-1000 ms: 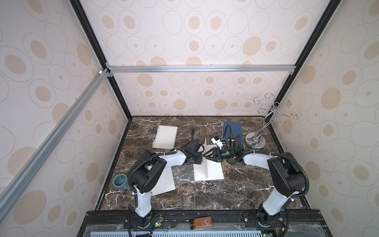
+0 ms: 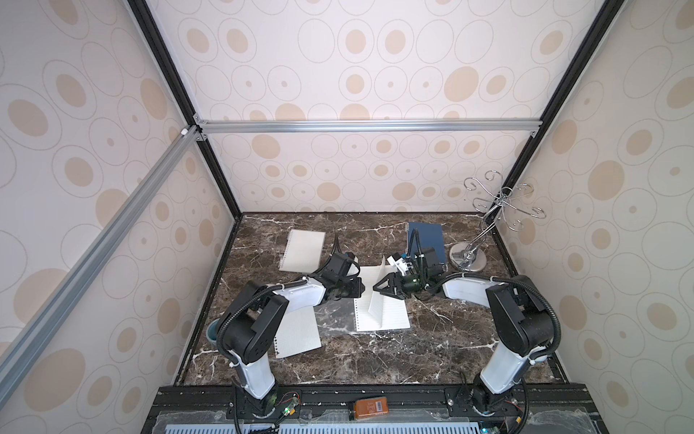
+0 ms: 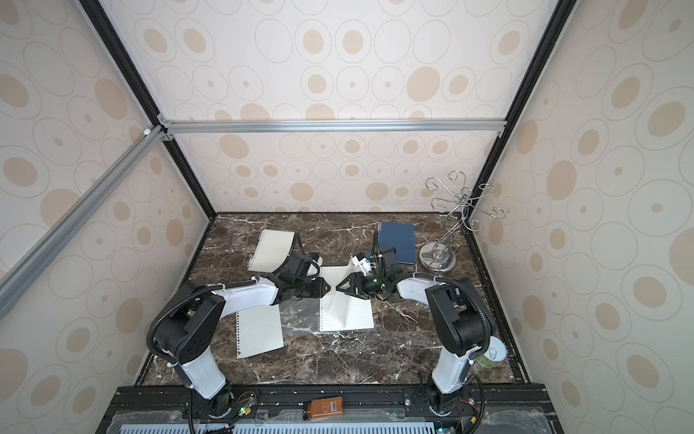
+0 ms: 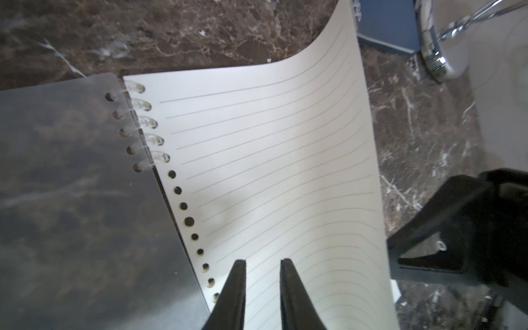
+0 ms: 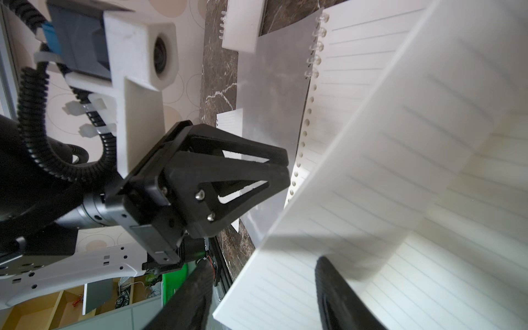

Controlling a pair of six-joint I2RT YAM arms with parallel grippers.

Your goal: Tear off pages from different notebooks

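An open notebook with lined pages and clear rings lies at the table's middle, its grey translucent cover turned to the left. A page stands curled up from it. My left gripper is open at the left side of the notebook, over the punched edge in its wrist view, with nothing between its fingers. My right gripper is part open at the lifted page, which lies behind its fingertips; whether it touches the paper I cannot tell.
A cream notebook lies back left, a blue notebook back right beside a chrome stand. A white sheet lies front left; a cup is at the left edge, partly hidden. The front middle is clear.
My left gripper has moved left, away from the page, and its arm now covers more of the cup. The right arm has shifted slightly.
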